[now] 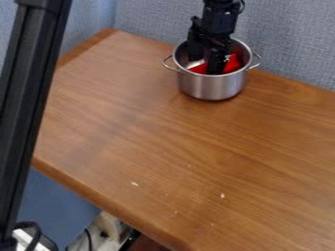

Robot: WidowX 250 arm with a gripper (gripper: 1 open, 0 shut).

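Note:
A steel pot (210,85) with two loop handles stands at the back of the wooden table, near the grey partition. Inside it lies something red (233,63). The black gripper (214,65) reaches down into the pot from above; it is open, though its fingertips are partly hidden among the pot's contents.
The wooden table (144,167) is bare in front and to the left of the pot. The grey fabric partition (295,39) rises behind it. A black post (29,98) stands at the left edge, with cables below.

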